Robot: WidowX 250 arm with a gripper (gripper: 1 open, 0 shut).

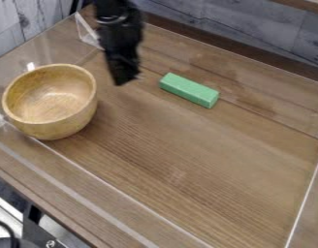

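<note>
My dark gripper [120, 74] hangs at the upper left, behind and to the right of a wooden bowl [51, 116]. It looks shut, with nothing visible between its fingers, though it is small and blurred. A green block [189, 89] lies flat on the wooden table [207, 174] to the right of the gripper, apart from it.
A white wire-like object behind the gripper at the upper left is partly hidden by it. The right and front of the table are clear. The table's left edge shows beside the bowl.
</note>
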